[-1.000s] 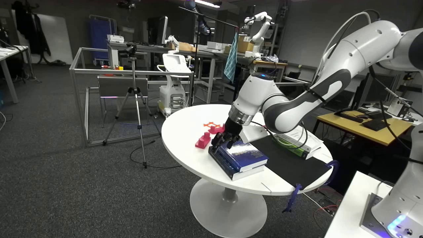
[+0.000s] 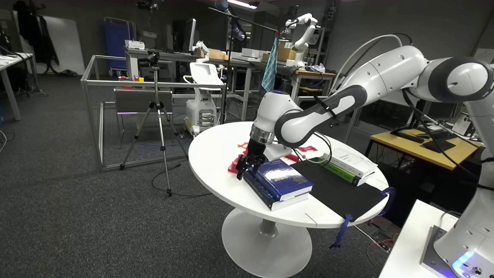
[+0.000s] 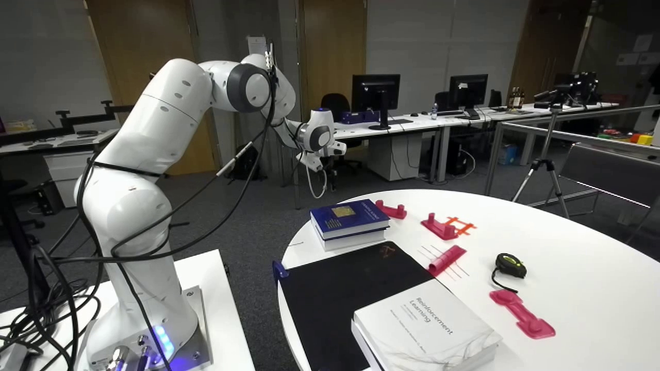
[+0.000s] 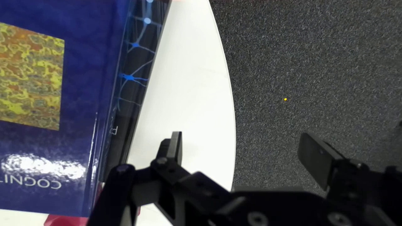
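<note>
My gripper stands open, with nothing between its fingers. In the wrist view, its left finger (image 4: 175,147) appears over the white tabletop strip beside the stacked books, and its right finger (image 4: 316,160) appears over the carpet past the table's rim. A glossy blue book (image 2: 285,178) lies on a darker book (image 4: 132,77) with a neuron-patterned spine; the lower one juts out a little. In exterior view 1 the gripper (image 2: 244,169) is at the stack's left far corner, near a pinkish-red part. Whether it touches either book cannot be told.
A black mat (image 3: 352,284) lies between the blue stack and a white book (image 3: 427,321). Several pinkish-red parts and a tape measure (image 3: 511,266) rest on the round white table (image 3: 594,278). The table's edge runs close to the blue stack.
In exterior view 1 the arm has swung left, away from its base. The gripper has shifted slightly left, off the books' corner, now partly hiding the near red part. The books look unmoved.
</note>
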